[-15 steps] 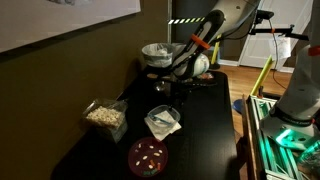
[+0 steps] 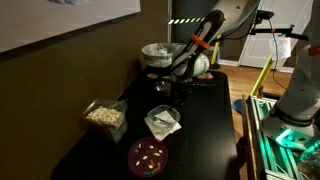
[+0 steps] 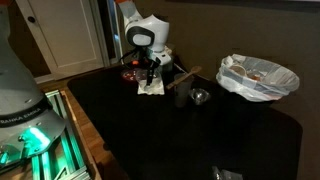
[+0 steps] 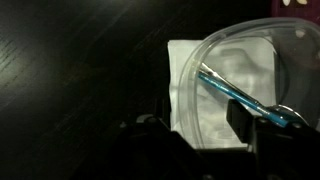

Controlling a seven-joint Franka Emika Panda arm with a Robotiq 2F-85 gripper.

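A clear plastic container [image 4: 192, 75] occupies the right side of the wrist view, resting on a white napkin [image 4: 183, 52]. Inside it lies a spoon with a blue handle [image 4: 235, 95]. My gripper is open, its dark fingers apart over the container's near rim, one outside the wall and the other over the inside. Contact with the rim cannot be judged. In exterior view 1 the container [image 2: 161, 122] sits on the dark table, with the gripper [image 2: 180, 97] just behind it. Exterior view 2 shows the gripper [image 3: 151, 76] above the napkin [image 3: 151, 88]; the arm hides much there.
A dark red bowl [image 2: 147, 157] stands in front of the container. To the left is a tub of pale pieces [image 2: 105, 117]. A white lined basin [image 3: 258, 78], a dark cup [image 3: 182, 96] with a wooden utensil and a metal cup [image 3: 200, 96] are nearby. The table's middle is bare.
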